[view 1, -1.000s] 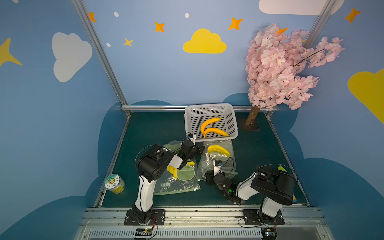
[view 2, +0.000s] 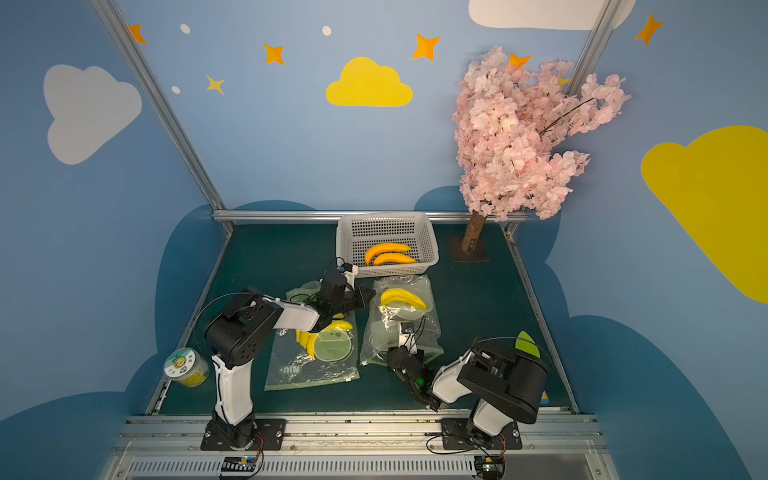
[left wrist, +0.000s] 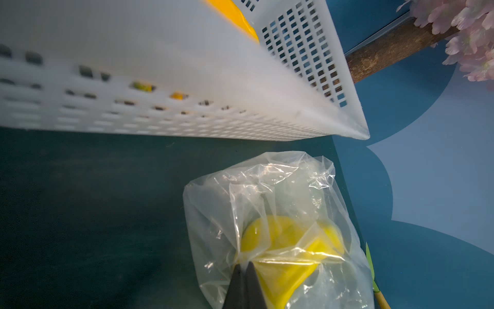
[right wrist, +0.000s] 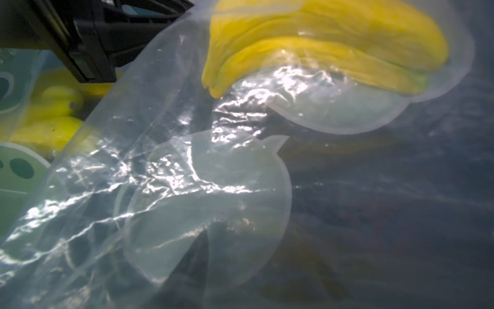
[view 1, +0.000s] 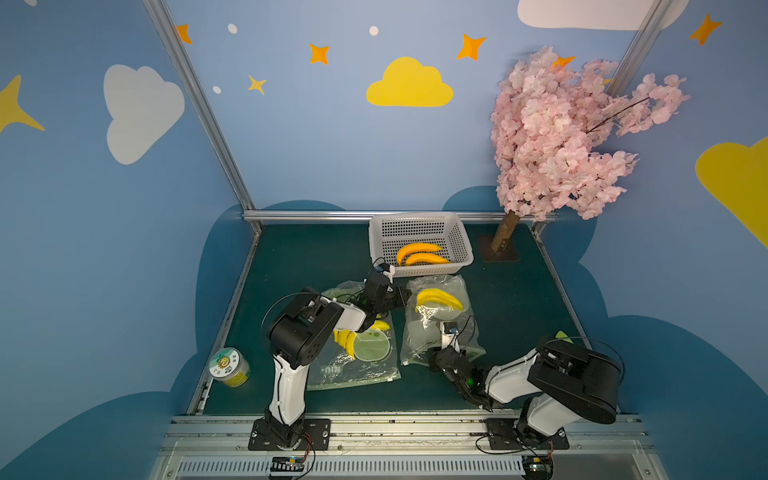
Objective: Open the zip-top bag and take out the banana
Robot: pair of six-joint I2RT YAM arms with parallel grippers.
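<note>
A clear zip bag with yellow bananas (view 1: 438, 297) inside lies right of centre; in the left wrist view its crumpled plastic (left wrist: 278, 175) is close below the basket. My left gripper is shut at the bag's left edge, its tips together pinching the bag's thin plastic. My right gripper (view 1: 438, 358) is low at the near end of this bag; its fingertips are hard to make out, and the right wrist view is filled by the bag's plastic and bananas.
A white basket (view 1: 460, 240) holding two bananas stands behind the bag. A second bag with yellow fruit (view 1: 352, 372) lies left. A jar (view 1: 229, 368) sits at far left, a blossom tree (view 1: 560, 136) back right. Bare mat lies at the back left.
My right arm has moved right, the bag shifting slightly with it. My left arm has shifted slightly. The basket sits differently, with the bananas inside it rearranged.
</note>
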